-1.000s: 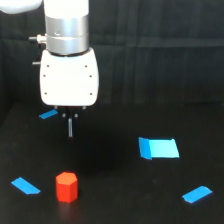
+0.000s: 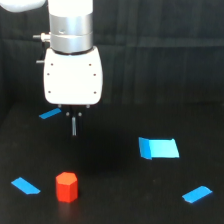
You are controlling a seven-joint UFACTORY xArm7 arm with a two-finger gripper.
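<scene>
A red block (image 2: 67, 187) with a hexagonal face stands on the black table near the front left. My gripper (image 2: 73, 123) hangs behind and above it, pointing down, clearly apart from the block. Its fingers are small and dark against the black background, so whether they are open or shut does not show clearly. I see no object held at their tips. At the right lies a pale cyan square (image 2: 163, 149), with a blue strip (image 2: 145, 148) along its left side.
Pieces of blue tape lie flat on the table: one at the front left (image 2: 25, 186), one at the front right (image 2: 197, 194), and one at the back left (image 2: 50, 114). Between the red block and the cyan square the table is bare. A black curtain (image 2: 160, 60) closes off the back.
My gripper has shifted slightly to the right. The red block, the cyan square and the tape have stayed where they were.
</scene>
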